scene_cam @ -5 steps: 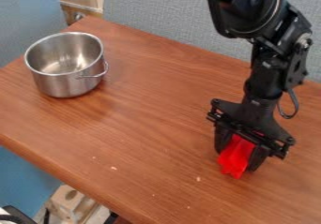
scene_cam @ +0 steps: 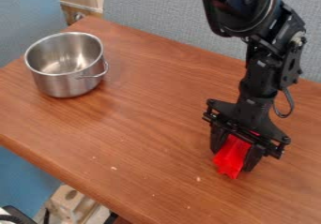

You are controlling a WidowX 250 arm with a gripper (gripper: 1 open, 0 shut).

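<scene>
My black gripper [scene_cam: 236,148] is low over the wooden table at the right, shut on a red object [scene_cam: 230,159] that sits at the tabletop between its fingers. The arm reaches down to it from the top of the view, and the gripper hides part of the red object.
A steel pot [scene_cam: 66,70] with a handle stands at the back left of the wooden table [scene_cam: 131,143]. The middle of the table is clear. A grey wall runs behind, and the table's edge crosses the lower left, with wooden items below it.
The gripper and wrist have shifted very slightly, with the red object still held at nearly the same spot. The pot has not moved.
</scene>
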